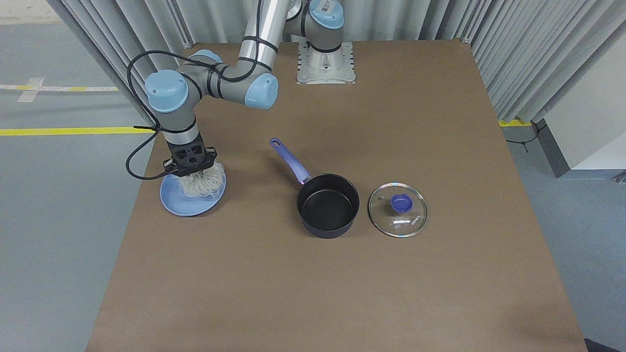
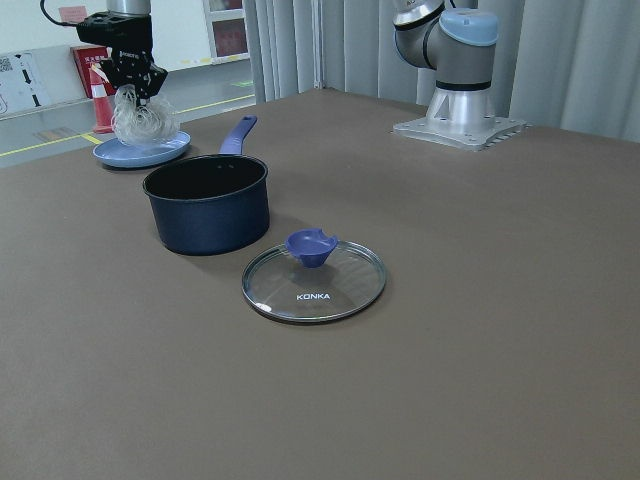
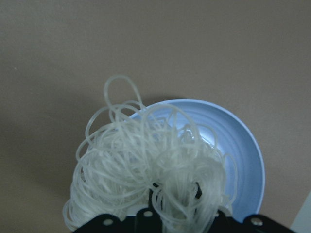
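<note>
A tangle of pale translucent noodles (image 1: 201,183) hangs from my gripper over the blue plate (image 1: 179,205) at the left of the table in the front view. My gripper is shut on some of the strands, its black fingers largely hidden by them in the wrist view. In the left view the noodles (image 2: 145,118) reach down to the plate (image 2: 108,153), so I cannot tell whether all are clear of it.
A dark saucepan (image 1: 328,205) with a purple handle (image 1: 288,158) stands right of the plate. Its glass lid (image 1: 397,220) with a blue knob lies flat further right. The front and right of the table are bare.
</note>
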